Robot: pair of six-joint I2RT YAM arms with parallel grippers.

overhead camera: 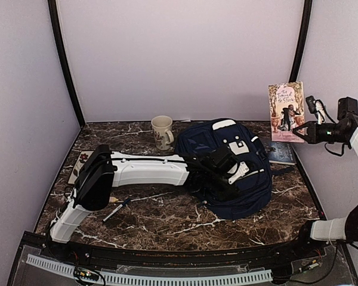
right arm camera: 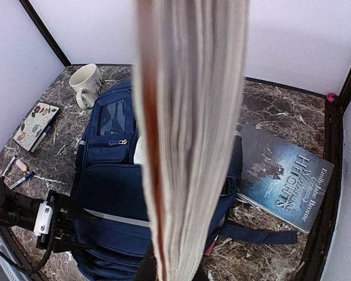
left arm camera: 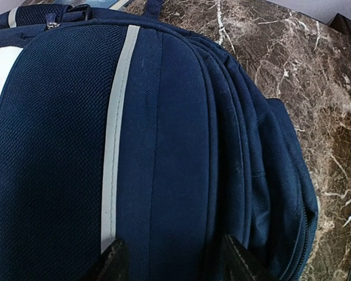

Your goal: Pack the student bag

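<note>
The navy backpack (overhead camera: 250, 199) lies closed on the marble table, its front pocket facing up. Over it hovers my left gripper, fingers apart and empty, with the pack's side zips (left arm camera: 245, 175) below in the left wrist view. My right gripper (overhead camera: 299, 128) is shut on the lower edge of a pink-covered book (overhead camera: 286, 107), which stands upright in the air beyond the pack's right side. In the right wrist view the book's page edges hide the middle of the scene. A blue Wuthering Heights book (right arm camera: 284, 178) lies flat right of the pack.
A white mug (overhead camera: 162, 132) stands at the back, left of the pack. On the left lie a flowered notebook (right arm camera: 37, 126) and several pens, including a blue-capped marker (overhead camera: 116, 210). My left arm crosses the table's middle. The front strip of table is mostly bare.
</note>
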